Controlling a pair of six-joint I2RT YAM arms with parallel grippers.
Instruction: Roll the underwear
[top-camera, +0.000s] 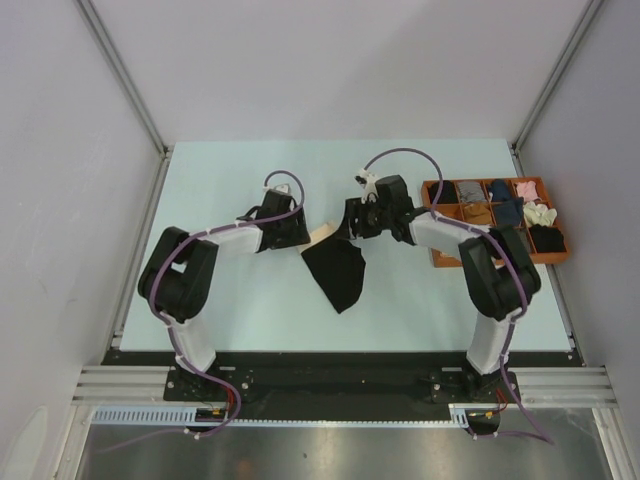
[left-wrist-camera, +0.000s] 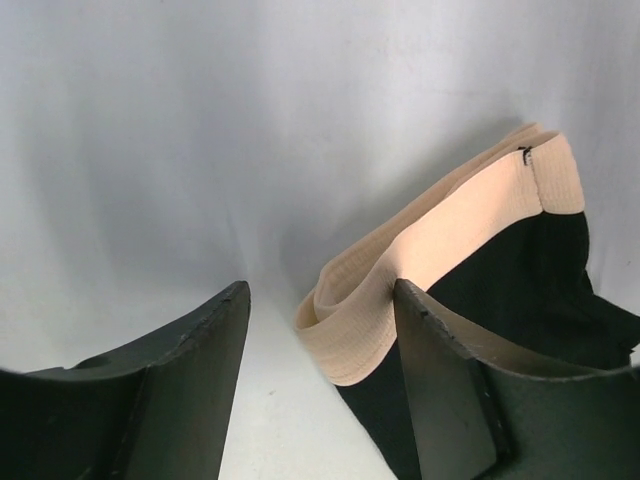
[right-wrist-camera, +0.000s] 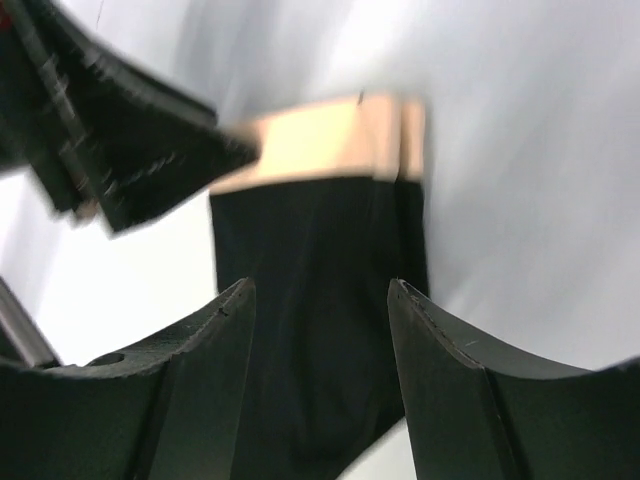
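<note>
Black underwear with a beige waistband (top-camera: 332, 266) lies on the white table, its band at the top, partly folded over at the left end. My left gripper is part open at that end, one finger at the band (left-wrist-camera: 470, 230). My right gripper hangs open over the upper right of the black fabric (right-wrist-camera: 300, 230), nothing seen between its fingers. The left gripper's dark body shows at upper left in the right wrist view.
A wooden divided box (top-camera: 437, 257) of folded clothes sits at the right of the table. The table is clear behind and in front of the garment.
</note>
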